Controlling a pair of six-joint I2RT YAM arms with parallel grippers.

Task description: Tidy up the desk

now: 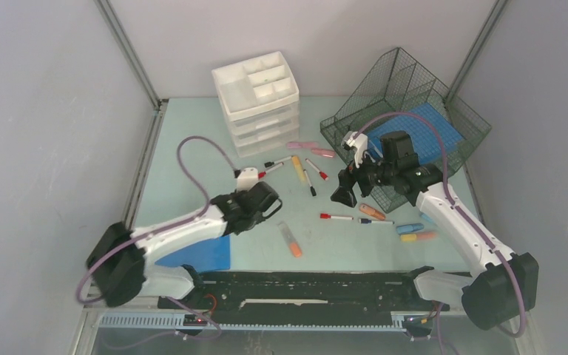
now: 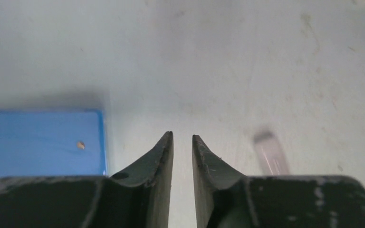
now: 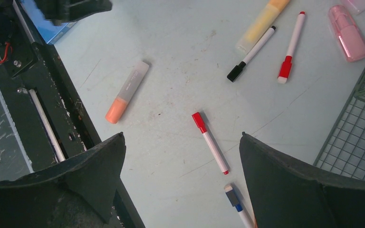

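Observation:
My left gripper moves, blurred, over bare desk (image 2: 180,76) beside a blue folder (image 2: 38,142); its fingers are close, a narrow gap between, nothing visible in it. My right gripper is open and empty above several markers, including a red-capped one (image 3: 214,149) and a black-capped one (image 3: 261,42). An orange-ended case (image 3: 126,90), a yellow case (image 3: 262,26) and a pink case (image 3: 349,40) lie loose. In the top view a white drawer organizer (image 1: 262,118) stands at the back.
A wire file rack (image 1: 466,133) with a blue folder in it takes up the back right. More cases (image 1: 410,229) lie at the front right. The back left of the desk is clear.

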